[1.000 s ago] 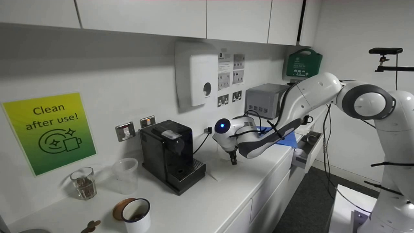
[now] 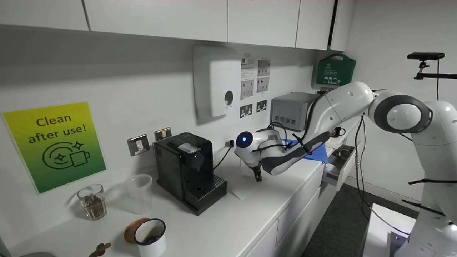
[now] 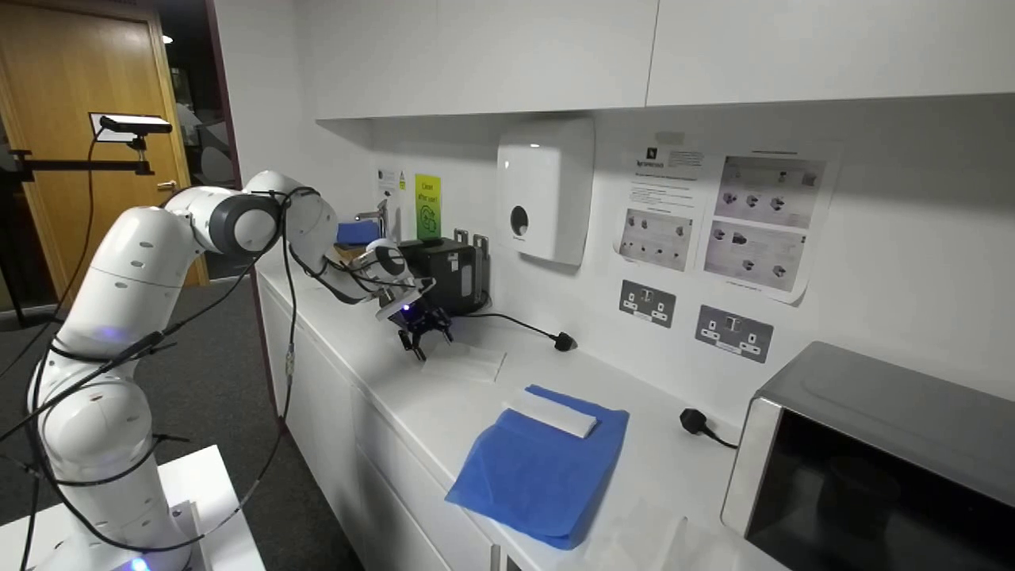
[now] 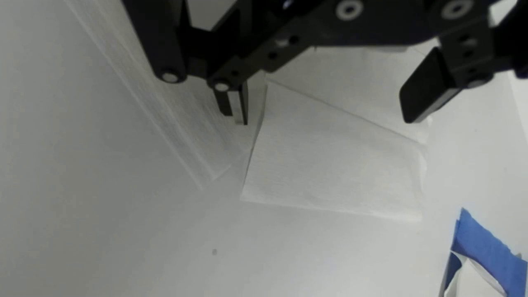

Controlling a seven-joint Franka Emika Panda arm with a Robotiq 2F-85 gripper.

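My gripper is open over the worktop, its two fingers wide apart with nothing held between them. Below it lies a white paper towel (image 4: 336,163), folded flat on the counter. Another white sheet (image 4: 183,123) lies to its left in the wrist view. In the second exterior view the paper (image 3: 471,362) is seen just under and beside the fingers. A blue cloth (image 3: 533,466) lies farther along the counter, with a folded white piece (image 3: 552,411) on top. Whether my fingertips touch the paper cannot be told.
A black coffee machine (image 2: 188,171) stands close beside my gripper. Past it are a glass (image 2: 93,202), a clear plastic cup (image 2: 139,195) and a white mug (image 2: 150,240). The microwave (image 3: 885,457) sits at the other end, and a drawer (image 2: 340,169) stands open there.
The arm has shifted very slightly, its elbow a touch lower. The gripper stays at nearly the same spot, and the objects on the counter have not visibly moved.
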